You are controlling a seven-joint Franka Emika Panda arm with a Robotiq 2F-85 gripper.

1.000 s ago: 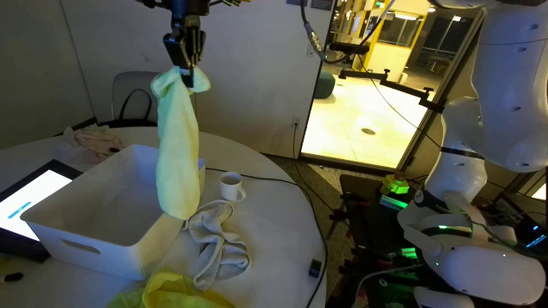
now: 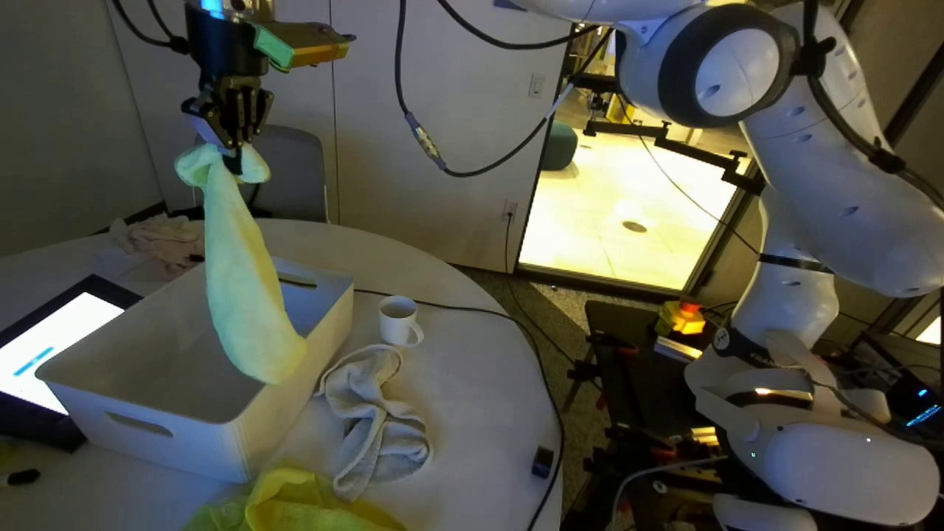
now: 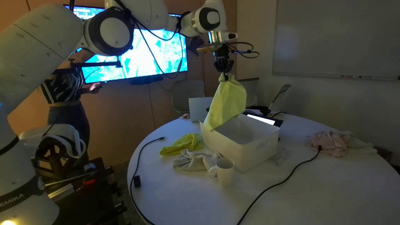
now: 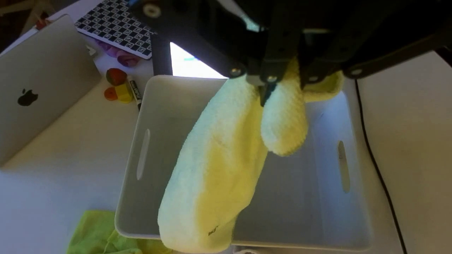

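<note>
A pale yellow cloth [image 2: 243,274] hangs from my gripper [image 2: 234,162], which is shut on its bunched top end. In the second exterior view the same cloth [image 3: 228,99] drapes down over the near-left side of a white bin [image 3: 240,155], with the gripper [image 3: 225,76] well above the rim. Looking down from the wrist, the cloth [image 4: 212,169] covers part of the bin [image 4: 296,203], whose visible floor is bare. A short fold of cloth sticks out beside the dark fingertips. The cloth's lower end slants toward the bin's side wall.
Beside the bin lie a grey cloth [image 2: 380,425] and a yellow-green cloth [image 2: 305,506]. A white mug [image 2: 400,320] stands close by. Also on the table are a laptop [image 4: 42,89], a lit tablet [image 2: 53,354], a pink cloth pile [image 3: 330,142] and a black cable [image 3: 270,187].
My gripper has moved left and slightly lower in the first exterior view, carrying the cloth from the bin's right edge to over the bin. The cloth now swings at a slant.
</note>
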